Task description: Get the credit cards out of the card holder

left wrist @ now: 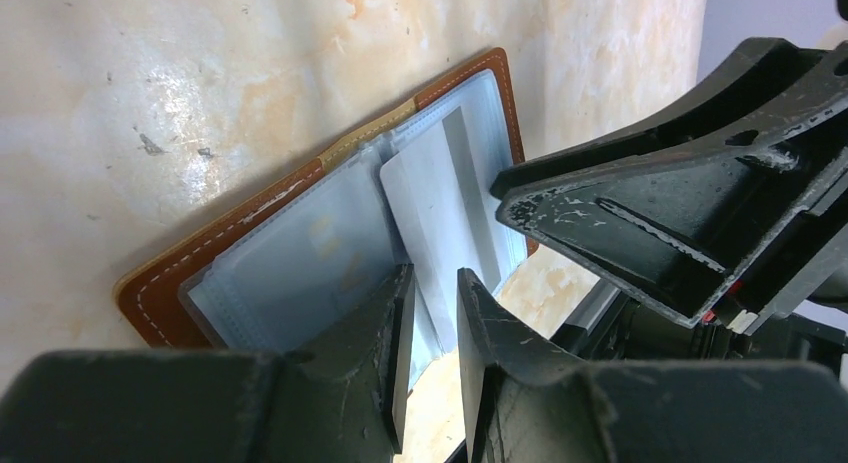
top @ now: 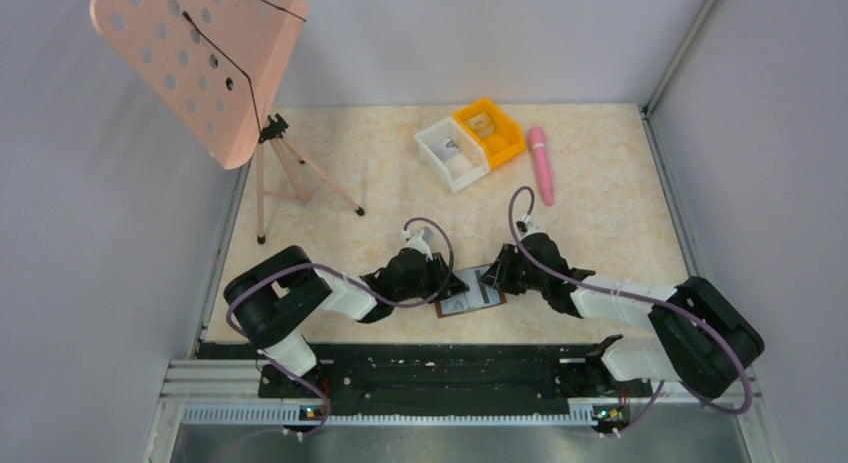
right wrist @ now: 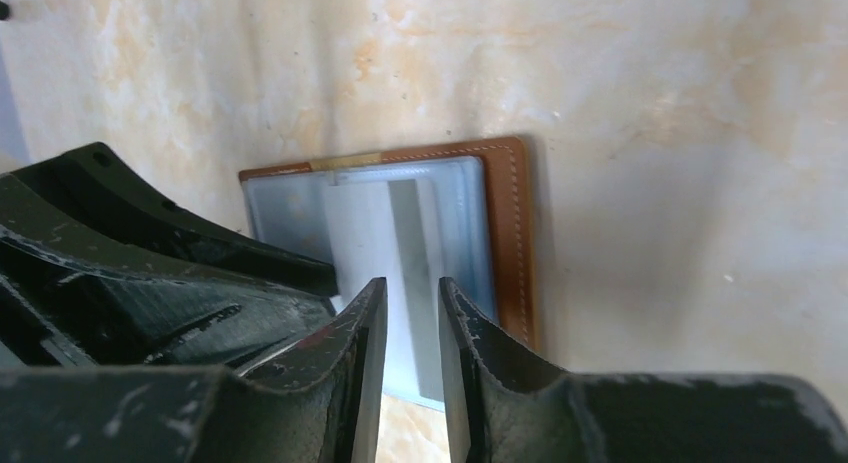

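Observation:
The open card holder (top: 456, 311) lies on the table between my two grippers, brown leather edges round clear sleeves. A white card with a grey stripe (right wrist: 368, 228) sits in the sleeve on its right half. My left gripper is slightly open over the holder, its fingertips near the sleeve's inner edge; whether they touch it I cannot tell. My right gripper stands partly open above the striped card, with no card clearly held between its fingers. The left half's clear sleeve (left wrist: 310, 253) is partly hidden by my left fingers.
A white bin (top: 440, 166) and a yellow bin (top: 513, 138) stand at the back, near a pink cylinder (top: 542, 168). A tripod (top: 290, 163) with a pink perforated panel (top: 205, 58) occupies the back left. Bare table surrounds the holder's far side.

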